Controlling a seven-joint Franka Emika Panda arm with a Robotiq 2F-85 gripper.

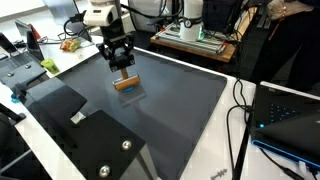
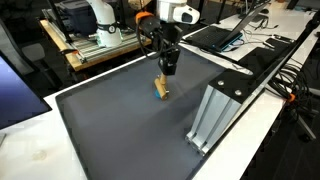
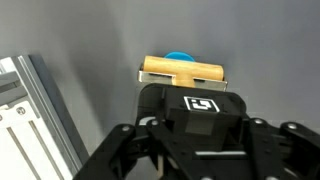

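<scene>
A light wooden T-shaped piece (image 3: 182, 68) has a stem running into my gripper's fingers and a crossbar beyond them in the wrist view. My gripper (image 2: 166, 72) is shut on that stem, pointing down over the grey table. In exterior view 1, the orange-brown crossbar (image 1: 127, 83) shows just below the gripper. A round blue item (image 3: 179, 56) peeks out behind the crossbar in the wrist view. Exterior view 2 shows a bit of the blue item (image 2: 156, 95) at the crossbar's lower end. Whether the two touch is unclear.
The grey tabletop (image 1: 175, 110) is mostly clear around the gripper. A black-topped metal frame (image 2: 225, 90) stands at the table's side. A laptop (image 1: 287, 120) sits off to the right in exterior view 1.
</scene>
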